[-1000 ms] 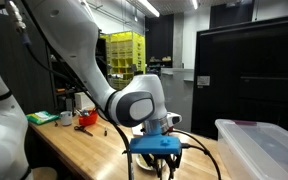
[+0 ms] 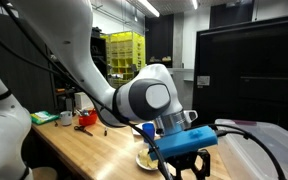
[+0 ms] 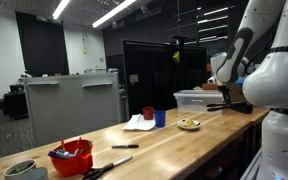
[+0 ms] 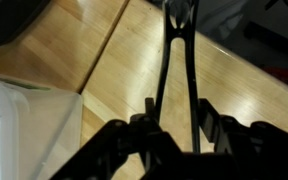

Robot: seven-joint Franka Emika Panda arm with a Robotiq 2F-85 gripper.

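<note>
In the wrist view, my gripper is shut on a black tong-like utensil with two long narrow arms. Its far end runs out of the top of that view. Exterior view 2 shows the dark utensil sticking out sideways from the gripper at the table's right end. A plate with yellowish food stands on the table, apart from the utensil. The arm's blue wrist section hides most of the gripper in exterior view 1.
A translucent bin stands on the right. Behind the plate are a blue cup and a white cloth. A red bowl of tools and a pair of scissors lie at the far end. Mid-table is mostly clear.
In exterior view 1, the arm's wrist has swung to the right, towards the bin, and slightly up. The plate now shows more fully beside the arm.
</note>
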